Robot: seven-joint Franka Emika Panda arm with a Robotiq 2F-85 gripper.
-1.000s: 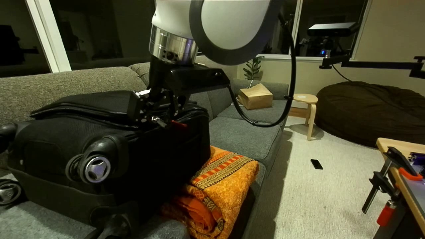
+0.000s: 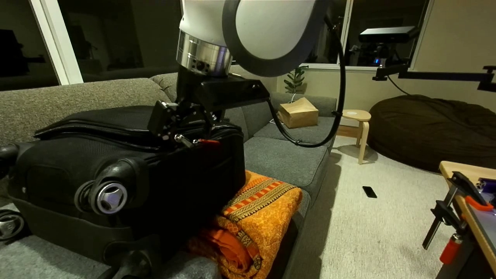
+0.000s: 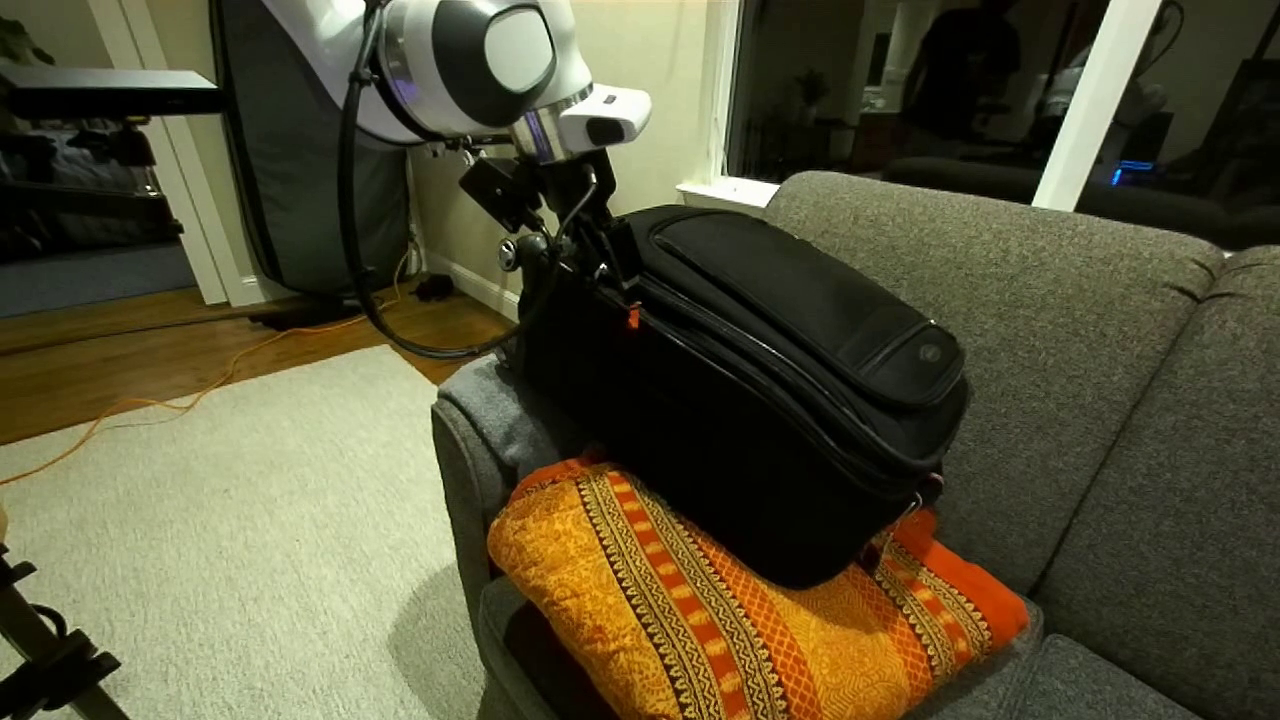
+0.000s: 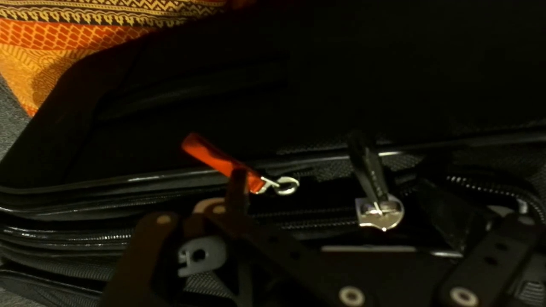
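Observation:
A black suitcase (image 3: 744, 396) lies on the couch, with zippers along its upper edge. In the wrist view, a red pull tab (image 4: 217, 159) hangs by a metal ring from the zipper area, close against my left fingertip (image 4: 238, 190). A silver zipper slider (image 4: 381, 212) with a dark pull sits farther right, between my spread fingers. My gripper is open at the zipper edge and holds nothing. From outside, the gripper (image 2: 188, 132) reaches down to the suitcase's top edge, with the red tab beside one finger. Whether that finger touches the tab, I cannot tell.
An orange patterned blanket (image 3: 720, 600) is folded under part of the suitcase. The grey couch (image 2: 288, 155) continues beyond, with a paper bag (image 2: 298, 113) on it. A wooden table edge with clamps (image 2: 458, 195) stands at the right, across open carpet.
My gripper has shifted very slightly to the right in exterior view 1, and its fingers look turned a little. The red tab sits slightly higher and flatter. The suitcase stays put.

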